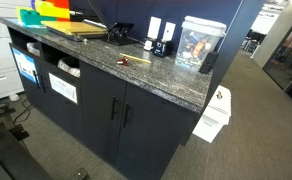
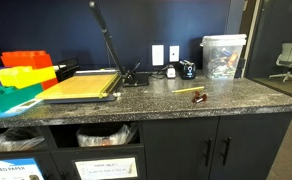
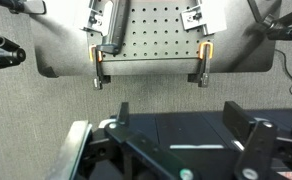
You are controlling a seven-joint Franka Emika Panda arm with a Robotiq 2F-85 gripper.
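Note:
My gripper shows only in the wrist view, at the lower edge. Its dark fingers (image 3: 125,116) stand wide apart, open, with nothing between them but the view of grey carpet and a dark cabinet below. Neither exterior view shows the gripper. On the speckled dark countertop (image 2: 156,102) lie a thin yellow stick (image 2: 189,90) and a small dark red object (image 2: 199,98), close together. Behind them stand two small dark-and-white items, one of them a black device (image 2: 188,70). A clear tub (image 2: 223,58) with a white lid and mixed contents sits at the counter's right.
A paper cutter (image 2: 81,88) with its arm raised and large toy-like bricks (image 2: 24,75) fill the counter's left. Below my gripper, a perforated metal plate (image 3: 161,40) with clamps spans the top. A white bin (image 1: 214,115) stands on the floor.

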